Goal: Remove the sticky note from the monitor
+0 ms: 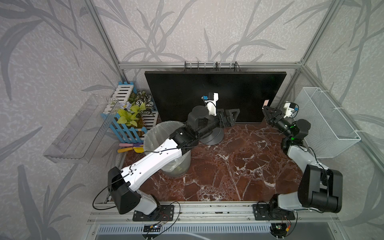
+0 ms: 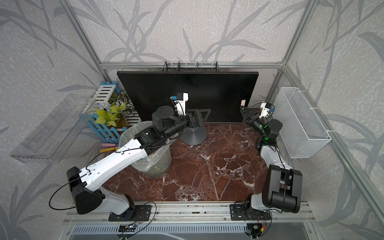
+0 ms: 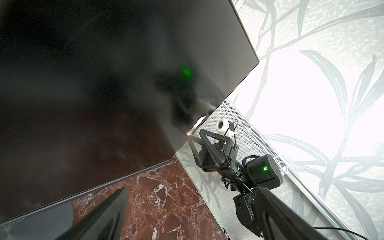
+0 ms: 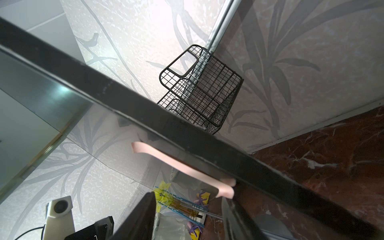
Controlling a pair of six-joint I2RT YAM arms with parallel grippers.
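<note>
The pale pink sticky note (image 1: 266,102) is on the screen of the black monitor (image 1: 176,88), low near its right edge. Seen edge-on in the right wrist view, the sticky note (image 4: 180,166) runs along the screen, its near end curling away from it. My right gripper is at that edge, its fingers apart. One fingertip (image 4: 227,206) lies just below the curled end in the picture; whether they touch I cannot tell. My left gripper (image 1: 236,116) hangs in front of the screen's middle, wide open and empty.
A lined waste bin (image 1: 176,166) stands under the left arm. Potted plants (image 1: 128,116) fill the left corner, and a white mesh basket (image 1: 324,120) hangs at right. Bare marble-patterned tabletop (image 1: 240,168) lies between the arms.
</note>
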